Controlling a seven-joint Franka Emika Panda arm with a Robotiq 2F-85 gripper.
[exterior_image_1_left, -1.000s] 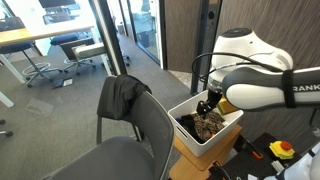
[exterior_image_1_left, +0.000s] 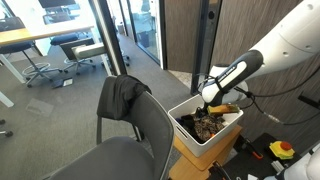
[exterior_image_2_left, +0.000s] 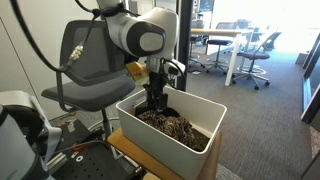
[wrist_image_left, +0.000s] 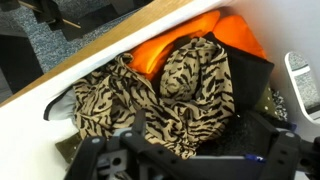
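Note:
A striped brown-and-black cloth (wrist_image_left: 180, 100) lies crumpled in a white bin (exterior_image_2_left: 168, 150). An orange item (wrist_image_left: 158, 48) and a black cloth (wrist_image_left: 243, 68) lie beside it, against the bin's wall. Pointing down into the bin, my gripper is open, and no item shows held between its fingers. In exterior view 2 the gripper (exterior_image_2_left: 157, 102) hangs over the bin's far-left part, above the striped cloth (exterior_image_2_left: 172, 127). The arm hides part of the bin in exterior view 1, so the fingertips' exact height over the cloth is unclear.
The bin stands on a wooden table (exterior_image_2_left: 140, 158) with a narrow bare edge. A dark office chair (exterior_image_1_left: 130, 135) is close by, with a black garment (exterior_image_1_left: 122, 95) over its backrest. A red-and-yellow emergency button (exterior_image_1_left: 281, 150) sits at the lower right.
In exterior view 1 the arm has swung away from the camera and lowered toward the bin, now covering part of the contents. The bin and chair have stayed put.

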